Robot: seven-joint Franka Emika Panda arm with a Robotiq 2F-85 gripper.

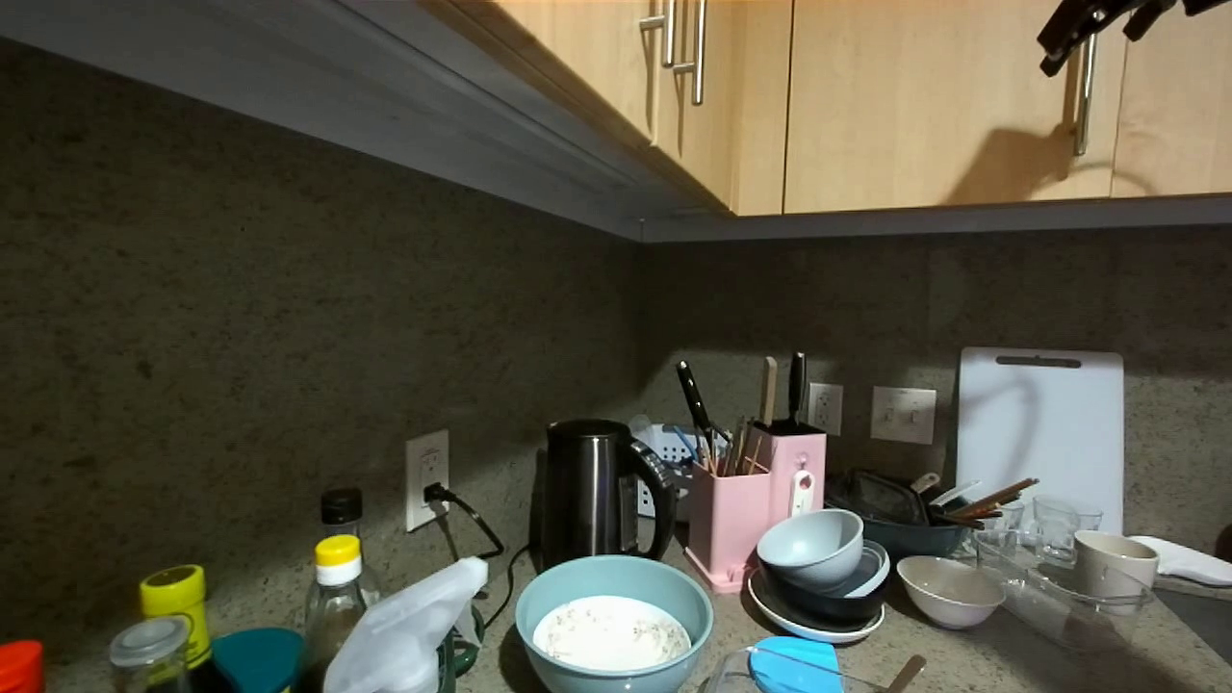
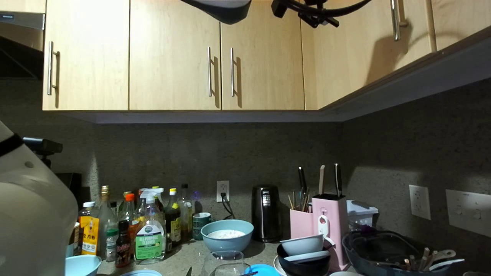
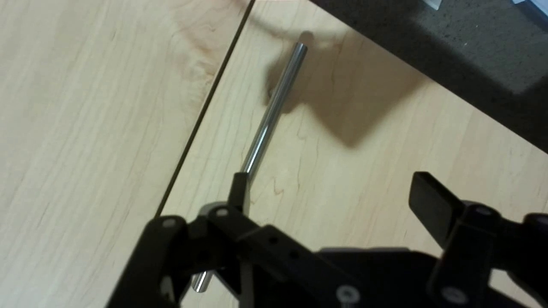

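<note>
A cabinet door [image 1: 924, 104] of light wood is closed, its lower edge level with the door beside it. Its metal bar handle [image 3: 271, 120] runs diagonally through the wrist view, partly hidden behind my gripper's left finger [image 3: 239, 192]. My gripper stands open in front of the door, with only bare wood visible through the gap between its fingers. In exterior view 1 the gripper [image 1: 1091, 37] is at the top right edge, overlapping the upper part of the handle; whether it touches cannot be told.
Below, the counter holds a teal bowl [image 1: 615, 566] of white contents, a black kettle [image 1: 586, 497], a pink knife block [image 1: 793, 462], stacked bowls [image 1: 811, 549] and a white cutting board [image 1: 1039, 439]. Several bottles, among them a spray bottle [image 2: 150, 234], stand along the wall.
</note>
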